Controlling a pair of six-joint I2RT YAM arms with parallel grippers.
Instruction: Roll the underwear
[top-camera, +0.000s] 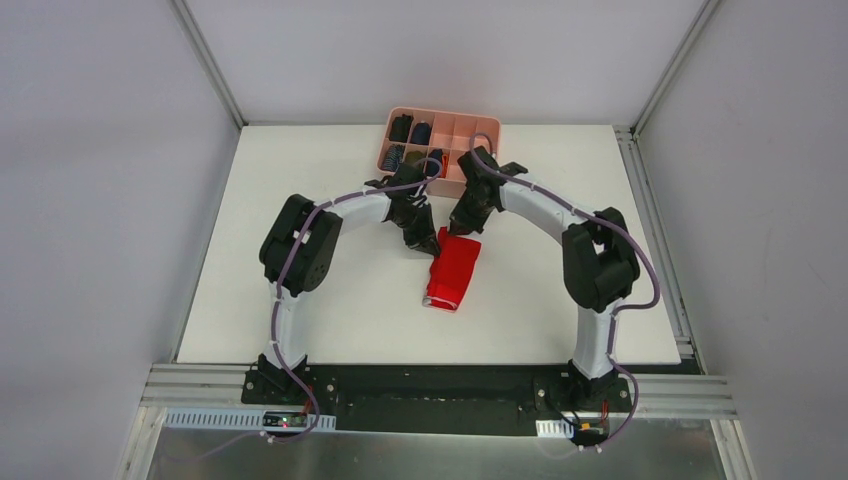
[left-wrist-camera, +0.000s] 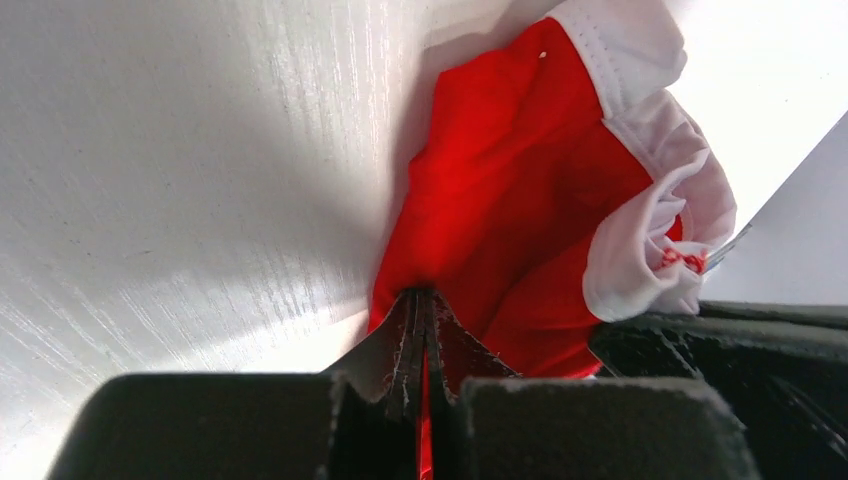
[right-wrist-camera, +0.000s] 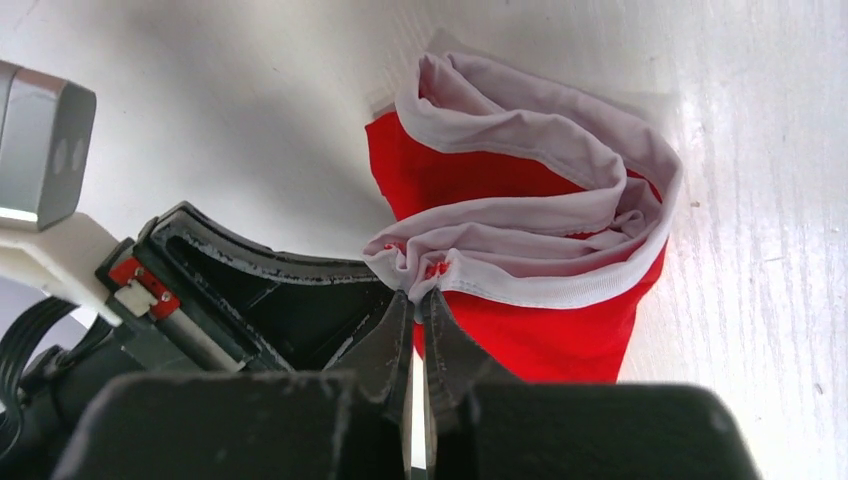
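Note:
Red underwear (top-camera: 455, 272) with a pale waistband lies folded lengthwise at the middle of the table. My left gripper (top-camera: 436, 252) is shut at its left edge; in the left wrist view its fingertips (left-wrist-camera: 405, 320) press on the red cloth. My right gripper (top-camera: 453, 230) is shut at the top end; in the right wrist view the white waistband (right-wrist-camera: 540, 290) bunches at its fingertips, apparently pinched between them.
A pink divided box (top-camera: 460, 130) holding several dark rolled items stands behind the arms. The table (top-camera: 540, 300) is clear on both sides and in front of the cloth.

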